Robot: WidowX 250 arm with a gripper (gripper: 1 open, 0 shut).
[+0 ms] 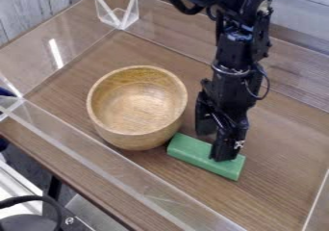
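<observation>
The black robot arm reaches down over the middle right of the wooden table, and its gripper [218, 146] sits low on a green rectangular block [191, 156] that lies flat near the front. The fingertips are dark and overlap the block's right part; whether they are open or shut on it is hard to make out. A round light wooden bowl [122, 102] stands to the left of the block and gripper.
The table [77, 42] has free room at the back left and right. A small clear plastic piece [117, 14] sits at the back left. A black cable [33, 208] lies at the lower left corner, beyond the table edge.
</observation>
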